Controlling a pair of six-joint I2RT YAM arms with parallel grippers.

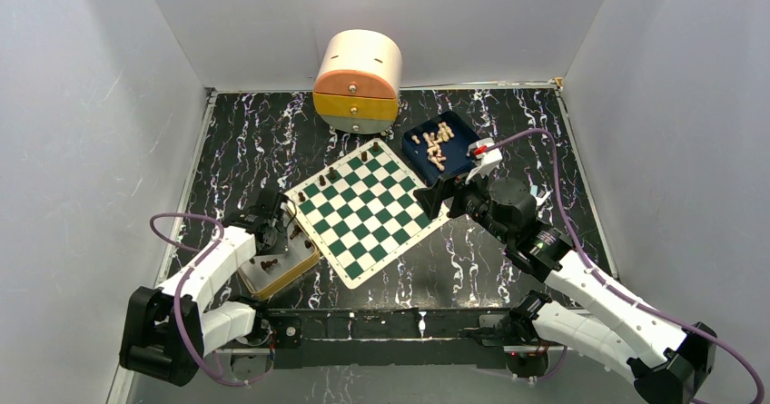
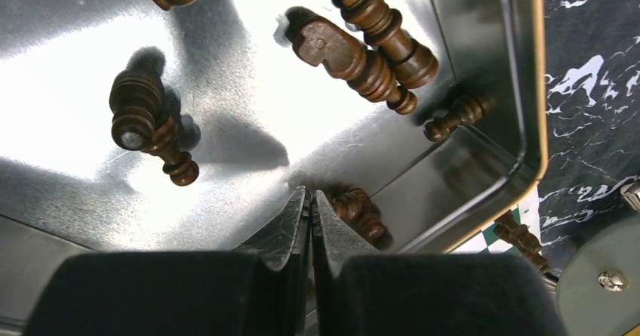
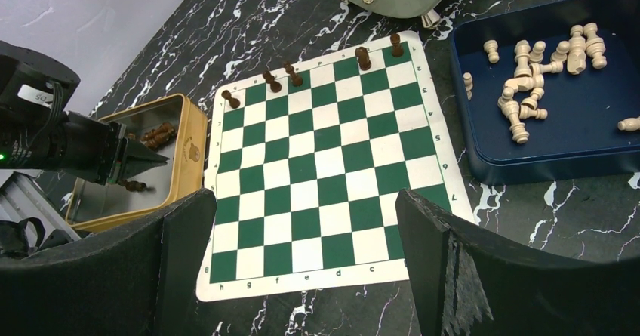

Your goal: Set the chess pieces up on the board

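Note:
My left gripper is over the tan-rimmed metal tray, its tips pressed together with nothing between them. Beyond the tips, outside the fingers, a brown piece lies on the tray floor. Other brown pieces lie loose there, among them a knight and a small pawn. In the right wrist view several brown pieces stand along the far edge of the green-and-white board, one of them a corner piece. My right gripper is wide open above the board's near side, holding nothing.
A navy tray with several pale pieces lies to the board's right. Behind the board stands a rounded drawer cabinet. Most of the board is bare, and the dark marbled table is clear in front of it.

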